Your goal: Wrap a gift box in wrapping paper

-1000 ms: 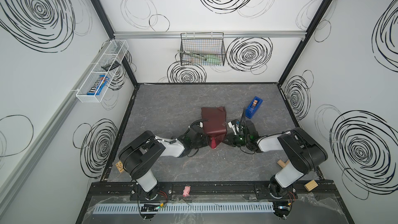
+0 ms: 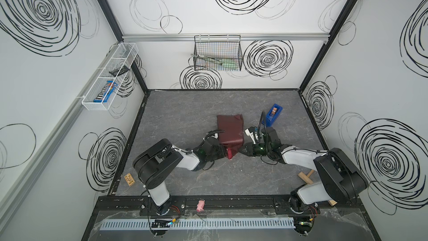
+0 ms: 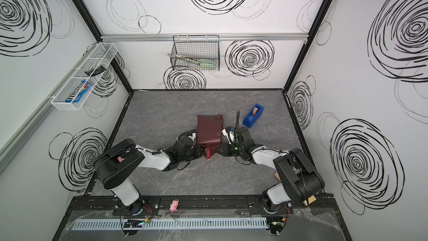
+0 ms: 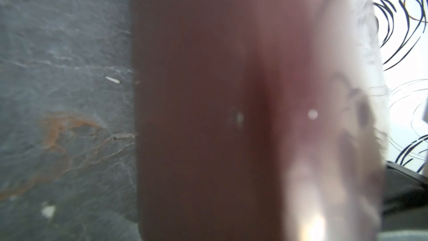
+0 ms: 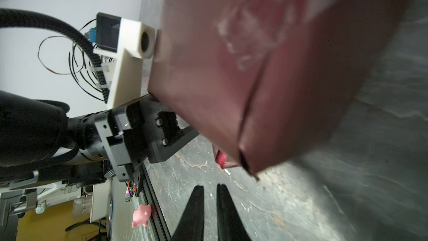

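The box [image 2: 230, 129] in maroon paper lies mid-table, with folded red paper [image 2: 230, 151] at its near end and clear tape on one face in the right wrist view. My left gripper [image 2: 221, 151] is at the near left corner, apparently shut on the paper; its wrist view is filled by blurred maroon paper, so the fingers are hidden there. My right gripper is right of the near end, its fingertips close together with a narrow gap and no paper visible between them, pointing towards the folded end.
A blue tape dispenser [image 2: 272, 115] sits behind my right gripper. A wooden mallet [image 2: 305, 176] lies front right, a yellow block [image 2: 129, 179] front left, a pink pig [image 2: 200, 205] on the front edge. The back left of the table is clear.
The left gripper has barely moved.
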